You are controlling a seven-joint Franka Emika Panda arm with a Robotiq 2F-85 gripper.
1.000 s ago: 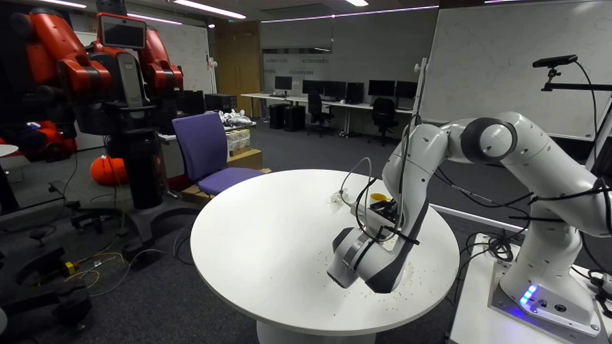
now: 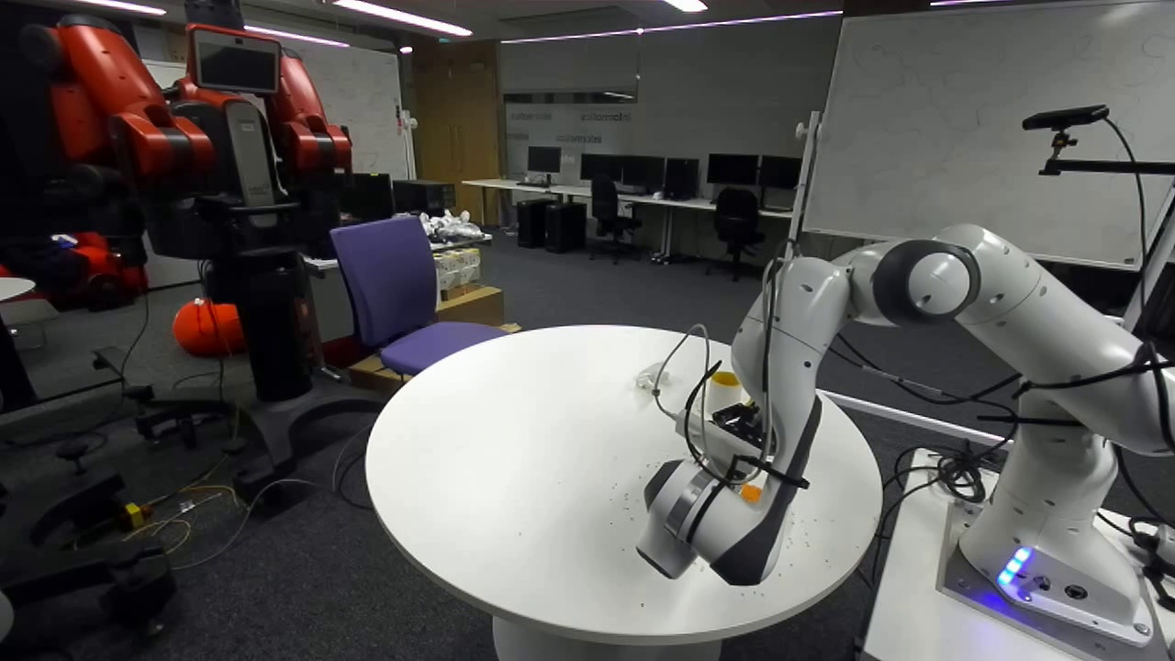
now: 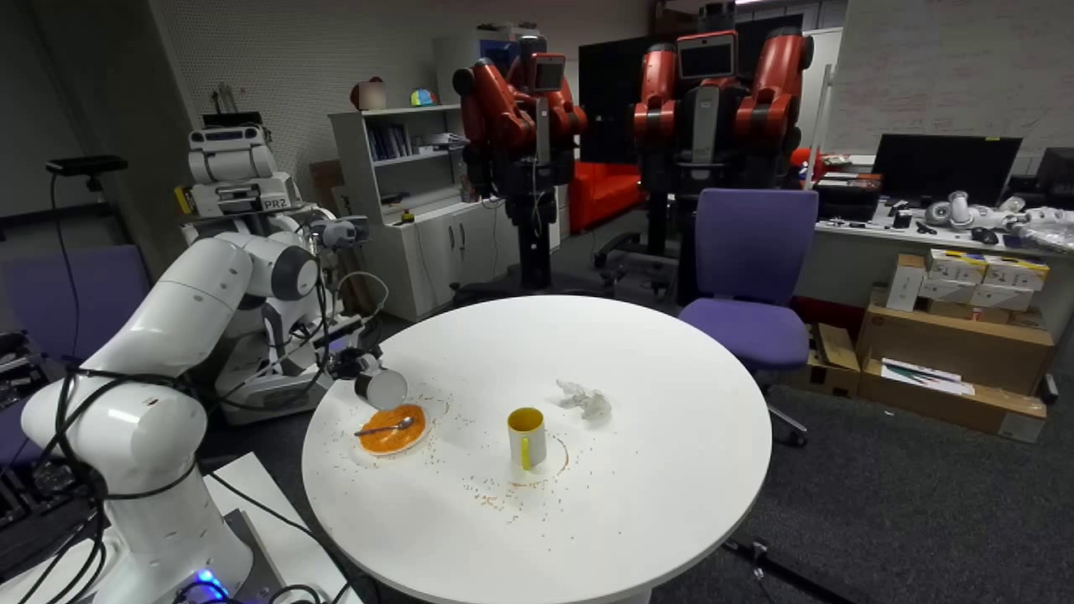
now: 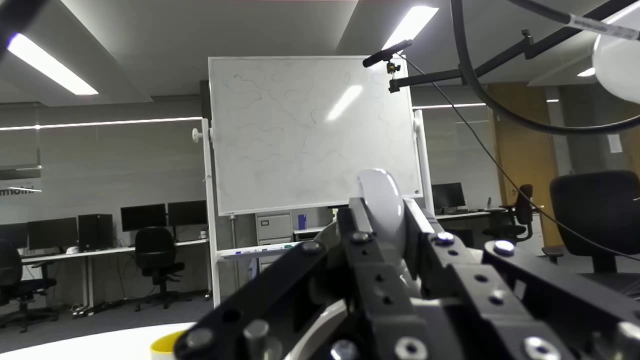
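In exterior view 2 my gripper (image 3: pixel 352 363) is at the left side of the table, shut on a white cup (image 3: pixel 383 391). The cup is tipped over, its round end facing that camera, just above and behind a plate (image 3: pixel 424 434) of orange contents (image 3: pixel 400 438). A spoon (image 3: pixel 387 428) lies across the plate. The wrist view has a white rounded surface (image 4: pixel 382 201) between the fingers, though the cup's full shape is hidden there. A white mug (image 3: pixel 524 443) with yellow inside and handle stands upright to the right of the plate.
Small grains (image 3: pixel 493 497) are scattered around the mug and plate. Crumpled clear plastic (image 3: pixel 586 401) lies behind the mug. The right half of the round white table (image 3: pixel 664 433) is mostly bare. A purple chair (image 3: pixel 750 332) stands close behind its edge.
The arm has come slightly lower and a little to the right in exterior view 1. A patch of orange now shows beside the wrist where none was visible before.
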